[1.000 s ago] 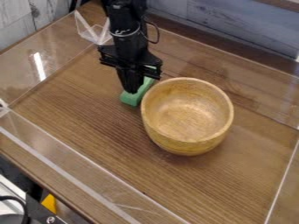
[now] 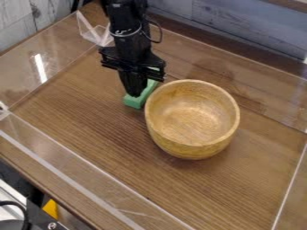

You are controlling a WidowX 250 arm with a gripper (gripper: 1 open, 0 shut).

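Note:
My black gripper (image 2: 131,83) points down over a green object (image 2: 135,99), its tips at or just above that object's upper left part, which they partly hide; whether they touch it is unclear, as is the state of the fingers. A large tan wooden bowl (image 2: 192,121) stands just right of the green object, its rim close against it or over its edge.
The wooden table (image 2: 84,144) is clear to the left and in front. A yellow item (image 2: 50,208) and a black cable lie past the near left edge. Walls and table edges bound the back.
My gripper has shifted slightly to the left over the last second. The bowl and the green object look unmoved.

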